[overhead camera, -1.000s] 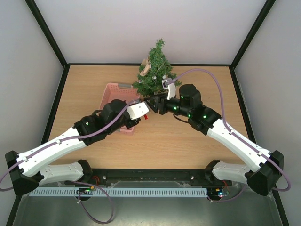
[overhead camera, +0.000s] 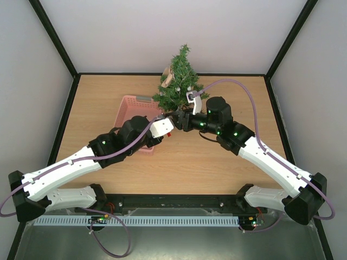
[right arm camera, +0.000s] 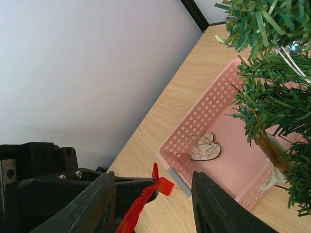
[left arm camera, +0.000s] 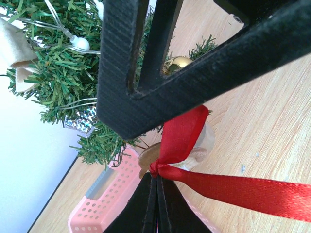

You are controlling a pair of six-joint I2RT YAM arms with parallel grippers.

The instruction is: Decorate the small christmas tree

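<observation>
The green tree (overhead camera: 181, 81) stands at the back of the table, with white lights (left arm camera: 80, 43) and a gold bauble (left arm camera: 181, 61) on it. In front of it my left gripper is shut, a knotted red ribbon (left arm camera: 182, 138) pinched at its tips. One ribbon tail runs off to the right in the left wrist view; whatever hangs from it cannot be made out. My right gripper is open. Its fingers (right arm camera: 201, 194) stand to either side of the left gripper's ribboned tip in the right wrist view, with no visible grip on the ribbon (right arm camera: 141, 206).
Beside the tree is a pink basket (overhead camera: 126, 108) holding a pale heart-shaped piece (right arm camera: 206, 148). Both arms meet closely at mid-table, between the basket and the tree. The table (overhead camera: 217, 168) is bare at the front and right.
My left gripper has shifted very slightly to the right. The right arm, tree and basket look unmoved.
</observation>
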